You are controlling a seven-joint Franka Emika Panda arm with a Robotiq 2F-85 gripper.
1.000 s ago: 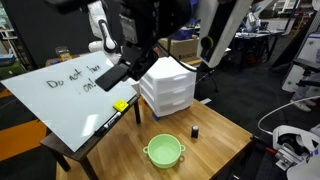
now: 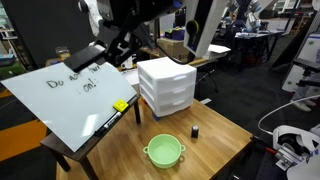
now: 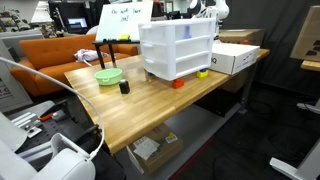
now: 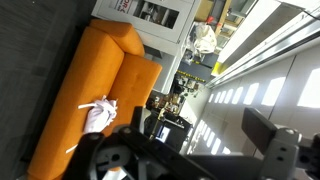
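Observation:
My gripper (image 2: 108, 58) is raised high in exterior view 1, in front of the upper part of a tilted whiteboard (image 2: 72, 108) with handwriting. In the wrist view its dark fingers (image 4: 118, 150) stand wide apart at the bottom, and the room shows between them with nothing held. A green bowl (image 2: 164, 151) with two small handles sits empty on the wooden table (image 2: 215, 152). To its right stands a small black object (image 2: 194, 131). On the whiteboard's lower ledge is a yellow item (image 2: 120, 105). The gripper is well clear of all of these.
White stacked drawers (image 3: 178, 48) stand on the table near the whiteboard. Small red (image 3: 177, 83) and yellow (image 3: 203, 73) blocks lie by their base. A white box (image 3: 232, 58) stands behind. An orange sofa (image 4: 110, 85) fills part of the wrist view. Open tabletop surrounds the bowl.
The gripper has moved up and left in exterior view 1. The bowl, black object, drawers and whiteboard have stayed put.

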